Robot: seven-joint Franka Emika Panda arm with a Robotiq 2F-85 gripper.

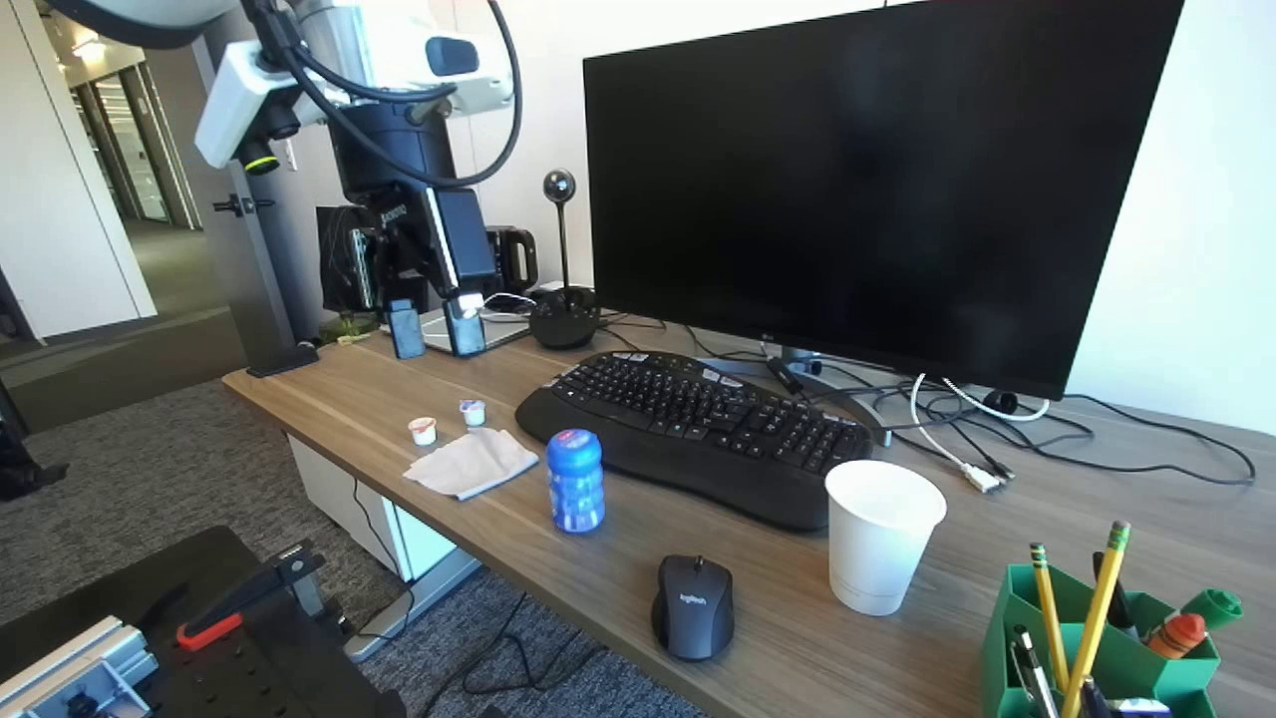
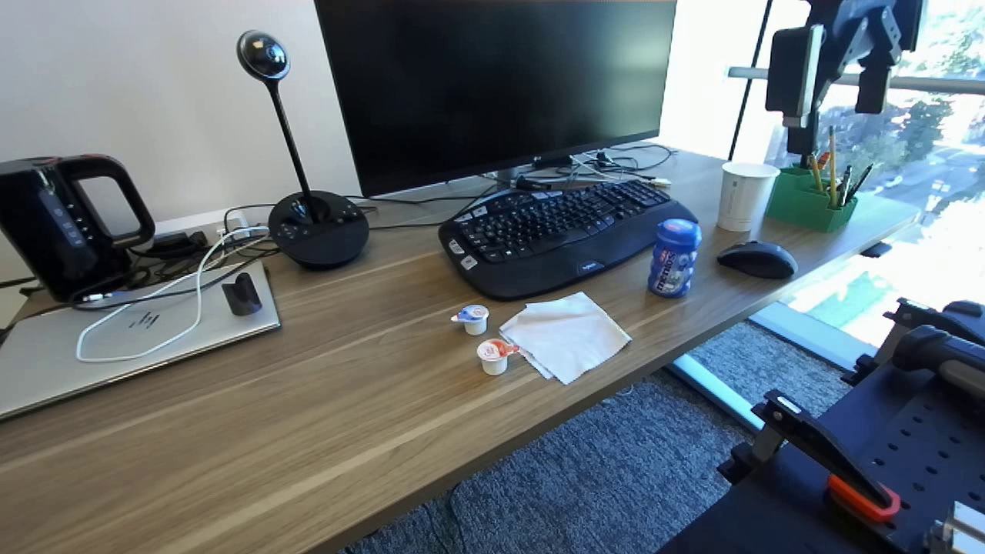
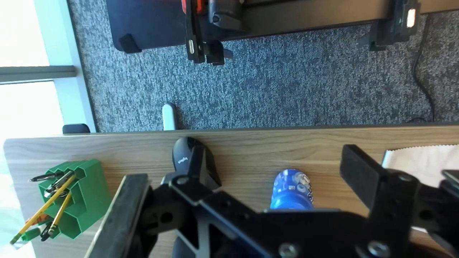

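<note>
My gripper hangs high, open, with nothing between its spread fingers. In exterior view 2 it shows at the upper right, in front of the window. The wrist view looks down past the fingers to a blue jar on the desk, well below and apart from them. That jar stands upright near the front edge. Left of it lie a folded pale cloth and two small creamer cups, one with a red lid, one with a blue lid. A black mouse and a white paper cup are on its other side.
A black keyboard lies before the large monitor. The green pen holder stands at the right end. A webcam stand, laptop and kettle occupy the far left. Bare desk lies left of the creamer cups.
</note>
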